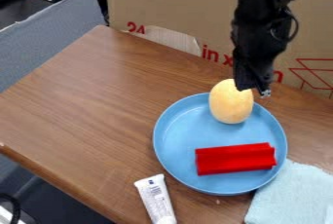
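My gripper (pixel 256 89) hangs at the upper right, just above and behind a pale yellow rounded object (pixel 231 102) on a light blue plate (pixel 180 146). It looks shut, and I see nothing held in it. A red bar-shaped item (pixel 235 159) lies across the front of the same plate.
A white tube (pixel 155 200) lies in front of the plate at left. A light cloth (pixel 294 201) is at the lower right. A cardboard box (pixel 168 4) stands behind the wooden table (pixel 85 106), whose left part is clear. A grey edge (pixel 35 49) borders it.
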